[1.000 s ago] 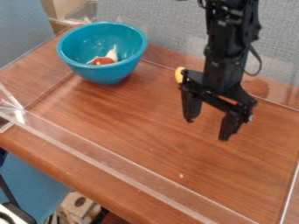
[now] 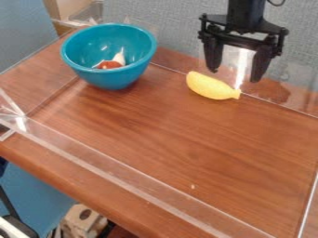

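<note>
My black gripper [image 2: 233, 63] hangs at the top right, its two fingers spread open with nothing between them, just above and behind a yellow banana-like object [image 2: 213, 87] lying on the wooden table [image 2: 174, 158]. A blue bowl [image 2: 119, 76] at the back left holds a red item [image 2: 108, 65] and something white.
A grey wall stands behind the table, with clear strips along the table's edges. The middle and front of the table are free. At the lower left, beyond the edge, are some wooden and dark pieces [image 2: 85, 221].
My gripper has moved back and up, away from the front right to over the yellow object, which now shows fully. The bowl is unchanged.
</note>
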